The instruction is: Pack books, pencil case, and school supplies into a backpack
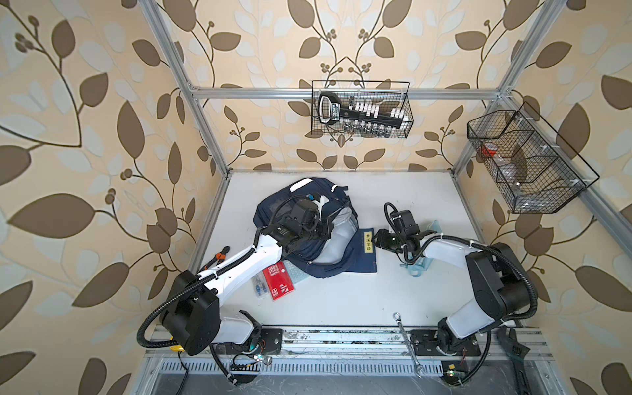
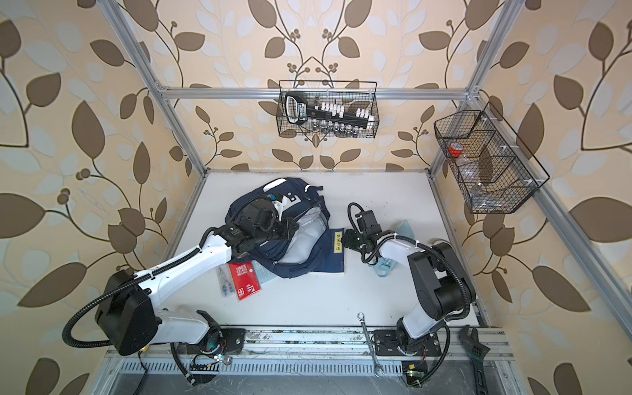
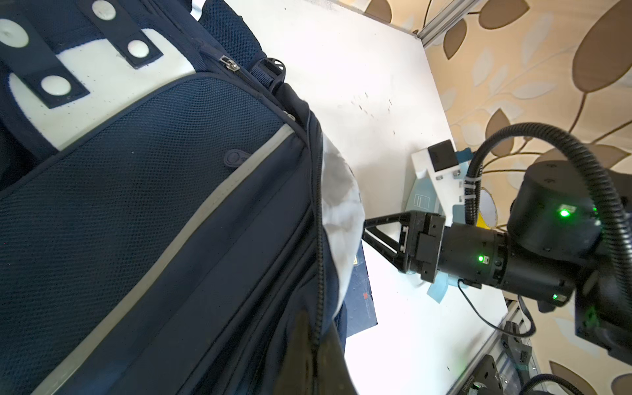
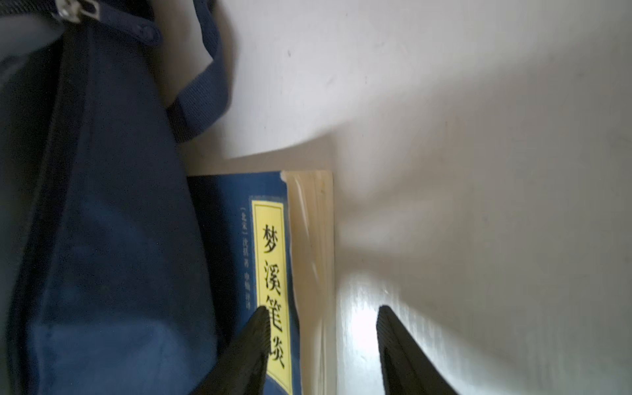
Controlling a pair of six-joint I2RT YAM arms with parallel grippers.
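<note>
The dark blue backpack (image 1: 276, 204) lies on the left half of the table, its grey-lined mouth (image 1: 337, 243) facing right. My left gripper is shut on the zip edge of that mouth, which runs into its fingertips. Partly under the backpack's lip, a dark blue book (image 4: 227, 197) with a yellow title label (image 4: 270, 263) sticks out rightward. Over the book's right edge, my right gripper is open, with nothing held; one fingertip overlaps the label in view. A light blue case (image 1: 416, 267) lies under the right arm, partly hidden.
A red packet (image 1: 278, 281), a clear packet (image 1: 260, 285) and a pale blue item (image 1: 296, 271) lie before the backpack. Orange-handled pliers (image 1: 219, 255) rest at the left edge. The table's front middle and back right are clear.
</note>
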